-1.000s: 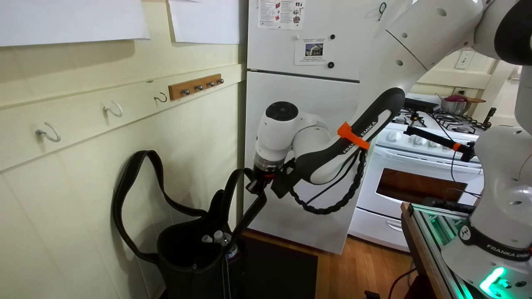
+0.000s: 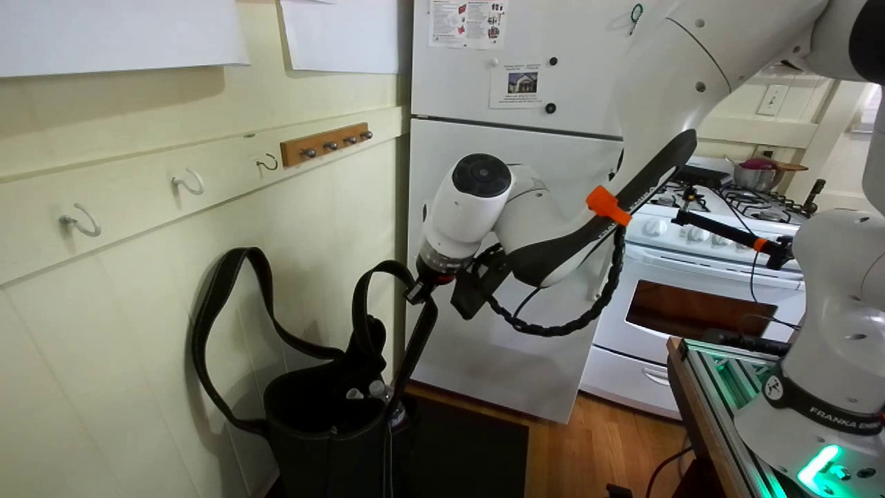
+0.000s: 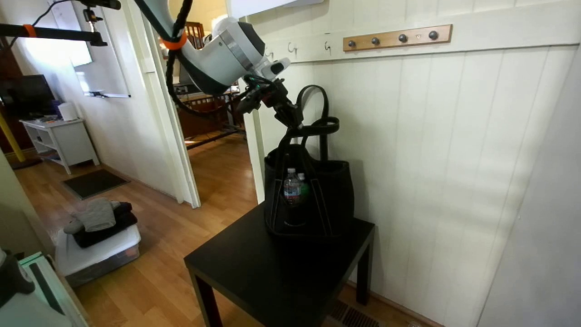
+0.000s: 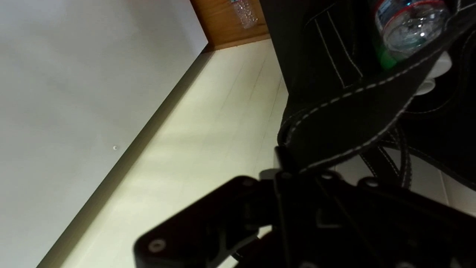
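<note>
A black tote bag (image 3: 337, 188) with white stitching stands upright on a small black table, close against the wall. One of its straps (image 4: 352, 118) runs up into my gripper (image 2: 420, 290), which is shut on it; in the wrist view the strap enters between the dark fingers. The other strap (image 2: 225, 303) loops up freely against the wall. Clear plastic bottles (image 3: 292, 187) with white caps stick out of the bag's outside pocket. In exterior view 2 my gripper (image 3: 297, 122) is just above the bag's rim.
The black table (image 3: 248, 264) has a bare front part. Along the wall are white hooks (image 2: 189, 182), a dark hook (image 2: 267, 162) and a wooden peg rack (image 2: 325, 144). A white refrigerator (image 2: 498, 357) stands right behind my gripper, with a stove (image 2: 688, 286) farther right.
My gripper has risen slightly and tilted, pulling the held strap up tauter. The bottles in the bag have shifted a little to the right in exterior view 1.
</note>
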